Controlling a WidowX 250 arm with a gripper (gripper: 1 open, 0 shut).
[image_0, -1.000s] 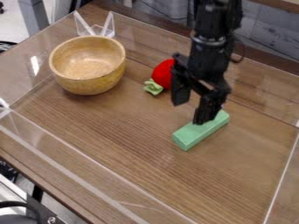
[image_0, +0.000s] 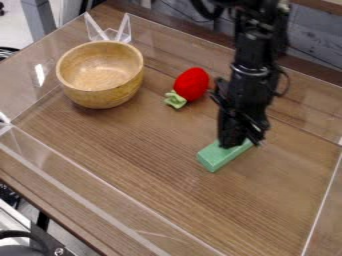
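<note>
My gripper (image_0: 238, 136) reaches down from the top of the view, black, its tip at the upper end of a green block (image_0: 219, 158) lying on the wooden table (image_0: 120, 200). The fingers are dark and overlap; whether anything is between them is hard to see.
A tan bowl (image_0: 107, 75) stands at the upper left. A red tomato-like object (image_0: 191, 86) lies behind the block, with a small green piece (image_0: 177, 99) beside it. The front of the table is clear.
The arm has moved down and slightly right, its tip now lower at the green block, whose visible part looks shorter.
</note>
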